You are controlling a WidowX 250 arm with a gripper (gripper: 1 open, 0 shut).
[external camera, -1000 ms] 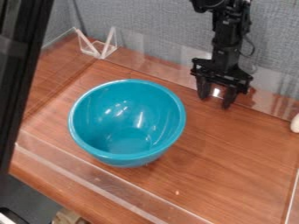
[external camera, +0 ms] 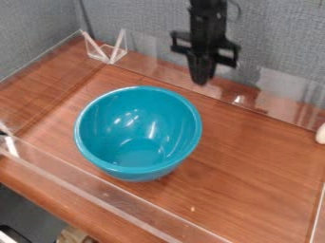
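The black gripper hangs at the top centre of the camera view, above the back of the wooden tabletop near the clear rear barrier. It looks shut, with nothing visible between its fingers. A large turquoise bowl sits on the left-middle of the table, in front of and to the left of the gripper, apart from it.
A clear plastic corner piece stands at the back left. A pale object is cut off at the right edge. Clear strips run along the back and front left. The right and centre of the wooden table are bare.
The gripper has risen and moved left from lower at the back right. The bowl has not moved.
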